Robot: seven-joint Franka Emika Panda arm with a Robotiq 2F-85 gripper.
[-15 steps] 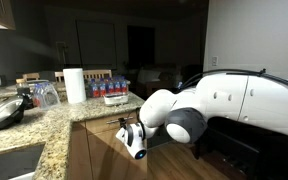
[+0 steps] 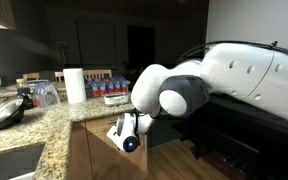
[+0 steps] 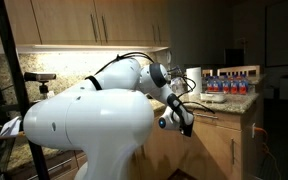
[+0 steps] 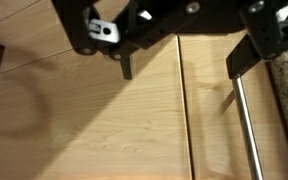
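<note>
My gripper is open in front of a light wooden cabinet, its two dark fingers apart at the top of the wrist view. Between them only the wood and a dark vertical seam show. A slim metal bar handle [image 4: 248, 128] runs down the right side of that view on the drawer front [image 4: 214, 140]. One finger [image 4: 241, 57] overlaps the bar's upper end; whether they touch I cannot tell. Across the seam lies a wider wooden panel [image 4: 114, 135]. In exterior view 1 the arm [image 2: 174, 90] reaches in from the right, its wrist below the counter's edge.
The speckled counter [image 2: 56, 140] overhangs the cabinet close to my gripper. On it stand a paper towel roll [image 2: 75, 85], several bottles [image 2: 109, 86], a glass pitcher [image 2: 49, 94] and a dark pan [image 2: 4, 113]. Open floor [image 2: 169, 160] lies right of the cabinet.
My wrist has shifted slightly left and up in exterior view 1, closer to the counter, and has turned a little. The things on the counter have stayed put.
</note>
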